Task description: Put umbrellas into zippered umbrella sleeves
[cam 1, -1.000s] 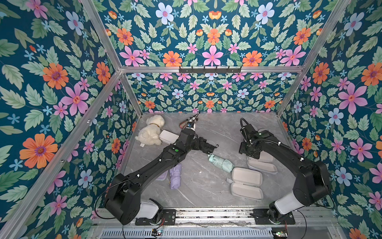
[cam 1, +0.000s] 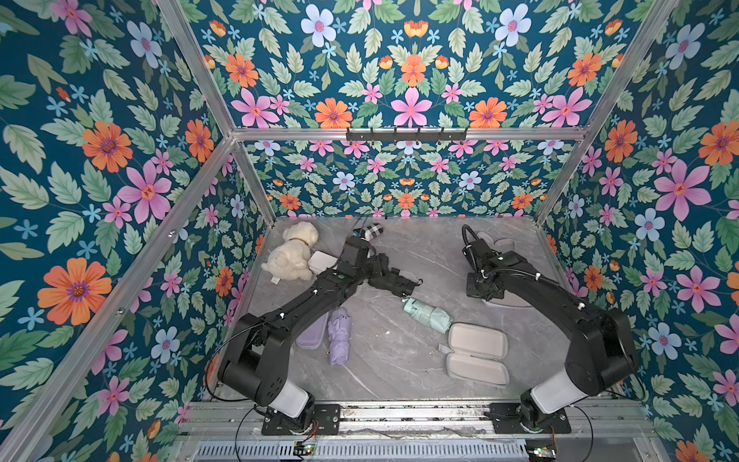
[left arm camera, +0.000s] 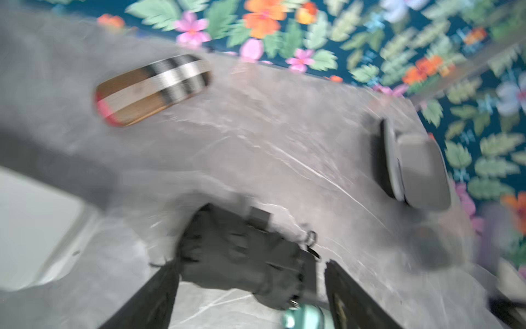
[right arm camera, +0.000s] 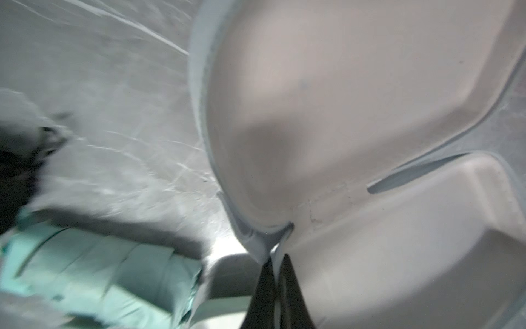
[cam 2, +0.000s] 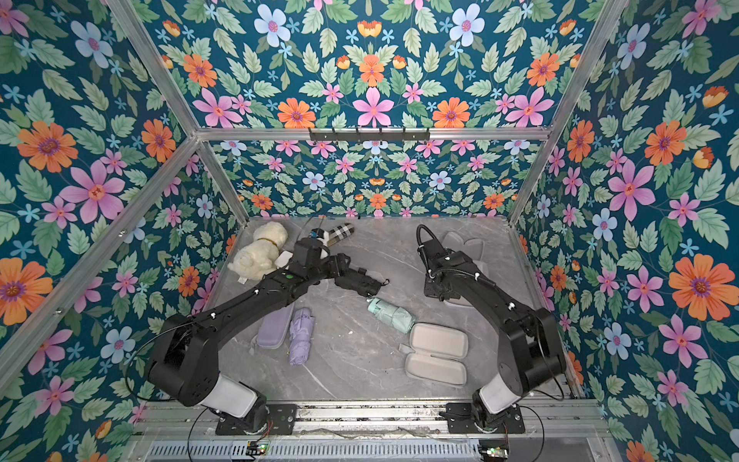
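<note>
In the left wrist view, a folded black umbrella lies on the table between the spread fingers of my left gripper, which is open above it. My right gripper is shut on the edge of an open pale case, near its hinge end. From above, the arm partly covers this case. A mint-green umbrella lies mid-table, touching or close to a second open pale case. On the left, a lilac umbrella lies beside a lilac case.
A plush toy and a white box stand at the back left. A checked case lies near the back wall. Another open grey case sits at the back right. Bare table lies between the lilac and mint umbrellas.
</note>
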